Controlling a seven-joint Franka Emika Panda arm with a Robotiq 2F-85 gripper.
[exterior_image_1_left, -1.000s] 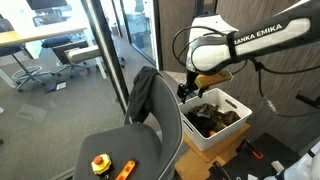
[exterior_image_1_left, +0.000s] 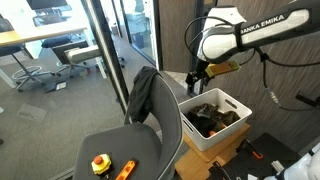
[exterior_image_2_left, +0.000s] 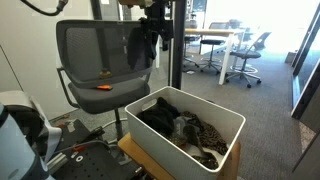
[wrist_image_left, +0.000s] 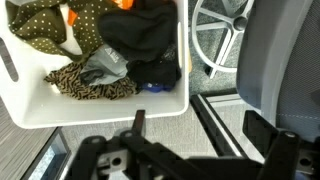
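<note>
My gripper points down and stands open, with nothing between its fingers. In the first exterior view the gripper (exterior_image_1_left: 190, 77) hangs above the far left side of a white bin (exterior_image_1_left: 235, 103). The bin (wrist_image_left: 95, 115) holds crumpled cloths: a black cloth (wrist_image_left: 140, 35), a leopard-print cloth (wrist_image_left: 72, 80), a grey cloth (wrist_image_left: 103, 66) and an olive green dotted cloth (wrist_image_left: 42, 25). Over the backrest of a grey chair (exterior_image_1_left: 165, 115) hangs a dark cloth (exterior_image_1_left: 141, 92). Seen from the wrist, the gripper lies past the bin's edge, toward the chair.
A yellow-and-red object (exterior_image_1_left: 101, 163) and an orange object (exterior_image_1_left: 126, 170) rest on the chair seat. The bin stands on a wooden surface (exterior_image_2_left: 140, 154). A dark post (exterior_image_2_left: 178, 45) rises behind it; open floor (exterior_image_2_left: 275, 120) lies beyond.
The arm is slightly higher now than about a second ago. The bin, the chair and the cloth on its backrest look unmoved.
</note>
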